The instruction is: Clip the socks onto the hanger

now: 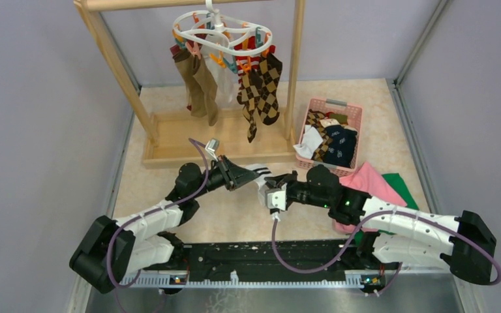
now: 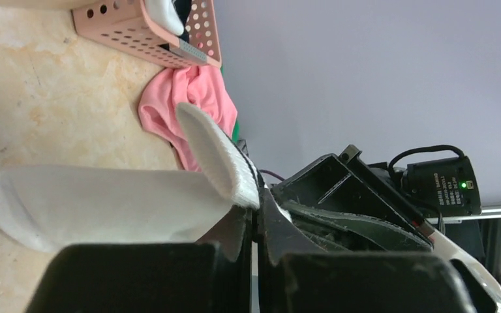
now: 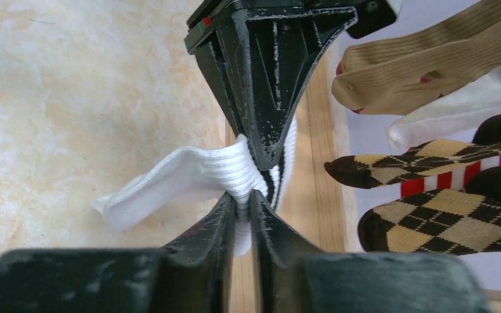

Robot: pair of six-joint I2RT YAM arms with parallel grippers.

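Observation:
A white sock (image 1: 261, 190) with dark stripes at its cuff hangs between my two grippers, above the table. My left gripper is shut on the cuff of the sock (image 2: 111, 203). Close beside it, the right gripper has its fingers around the ribbed cuff (image 3: 225, 164), a narrow gap between them; whether they still pinch it, I cannot tell. Beyond the arms, the white oval hanger (image 1: 256, 53) with coloured clips carries tan socks (image 1: 201, 85), argyle socks (image 1: 271, 83), and red-striped and white ones behind.
A pink basket (image 1: 357, 137) with more socks stands right of the wooden rack (image 1: 293, 78). Pink cloth (image 1: 372, 186) and green cloth (image 1: 401, 189) lie by the right arm. Table space below the sock is clear.

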